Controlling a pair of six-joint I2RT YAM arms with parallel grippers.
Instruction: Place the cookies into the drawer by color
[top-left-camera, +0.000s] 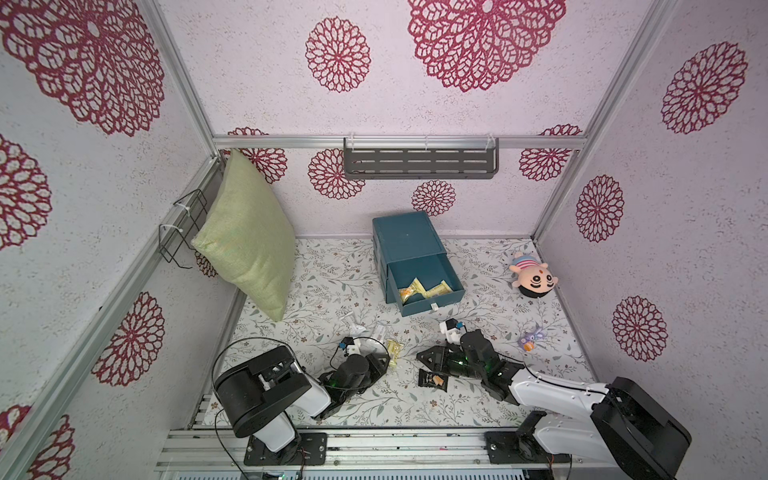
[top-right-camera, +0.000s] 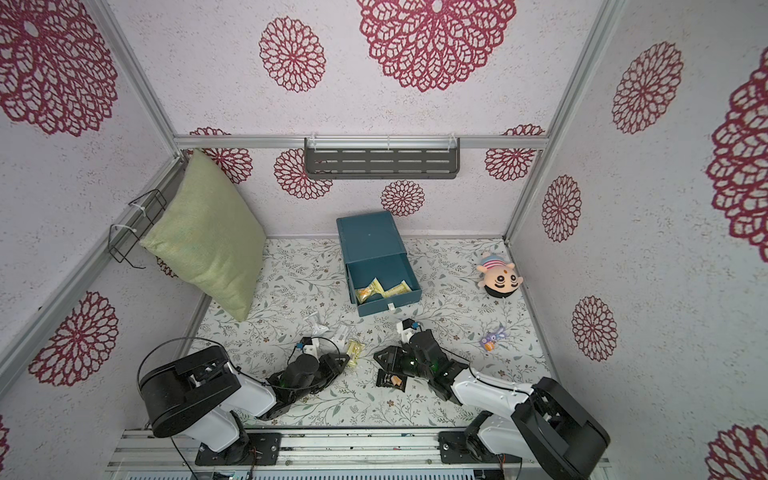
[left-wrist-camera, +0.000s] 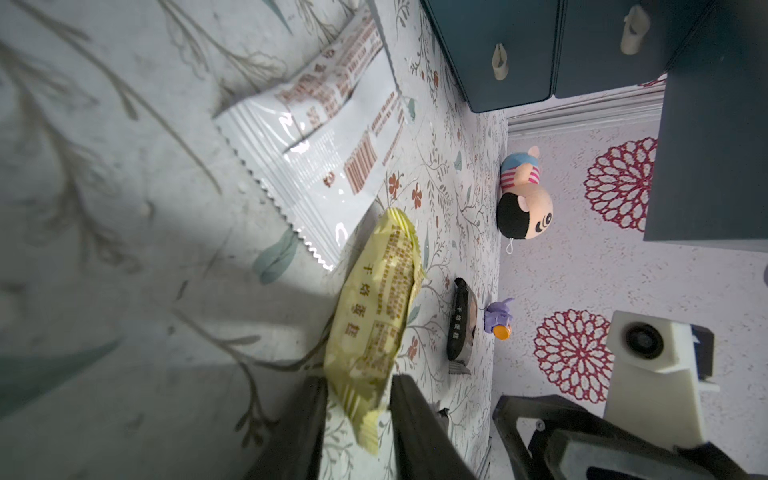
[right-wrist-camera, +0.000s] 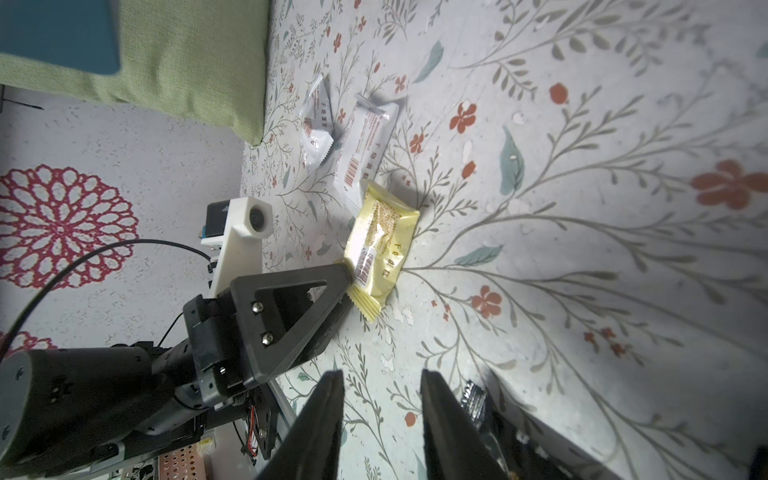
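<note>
A yellow-wrapped cookie (left-wrist-camera: 374, 308) lies on the table. At its near end my left gripper stands part open, fingertips low and close to the wrapper. In the right wrist view one of its fingers (right-wrist-camera: 324, 288) appears at the cookie's edge; contact is unclear. My right gripper is part open with nothing between its fingers, close to a black cookie packet (top-left-camera: 433, 381). Two white packets (right-wrist-camera: 366, 144) (right-wrist-camera: 317, 120) lie beyond the yellow one. The teal box's pulled-out drawer (top-left-camera: 436, 305) holds yellow-wrapped cookies (top-left-camera: 412, 289) (top-left-camera: 437, 290).
The teal box (top-left-camera: 406, 232) stands against the back wall. A green cushion (top-left-camera: 252, 236) leans at the left. On the right lie a doll (top-left-camera: 533, 276) and a small purple toy (top-left-camera: 531, 339). Table space between the drawer and the doll is clear.
</note>
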